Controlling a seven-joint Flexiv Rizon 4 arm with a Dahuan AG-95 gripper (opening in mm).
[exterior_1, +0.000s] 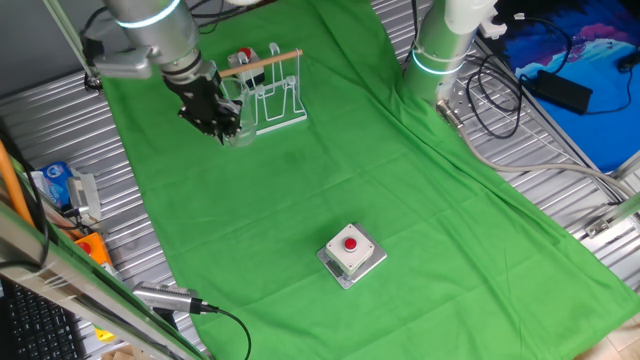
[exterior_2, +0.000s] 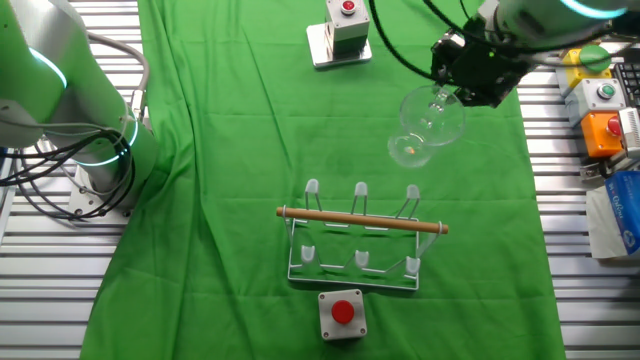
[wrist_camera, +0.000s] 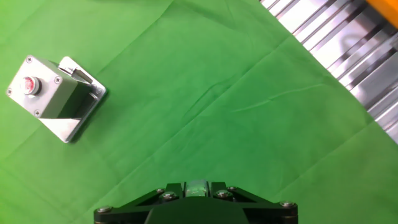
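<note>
A clear glass (exterior_2: 433, 118) hangs above the green cloth, its rounded outlines faint against it. My gripper (exterior_2: 446, 92) is shut on one end of it. Exterior view 1 shows the glass (exterior_1: 240, 130) below the gripper (exterior_1: 232, 126), by the left end of a white wire rack (exterior_1: 282, 104). In exterior view 2 that rack (exterior_2: 352, 284), with its wooden bar (exterior_2: 362, 218), stands apart from the glass. At the bottom of the wrist view, something clear shows between the gripper's (wrist_camera: 196, 188) fingers; most of the glass is not visible there.
One red-button box (exterior_2: 343, 314) sits beside the rack; another (exterior_1: 350, 248) rests on a metal plate. My own arm's column (exterior_1: 442, 55) stands at the cloth's edge. Button boxes (exterior_2: 598, 95) line the opposite side. Open green cloth (exterior_1: 250, 210) lies between the rack and the plated box.
</note>
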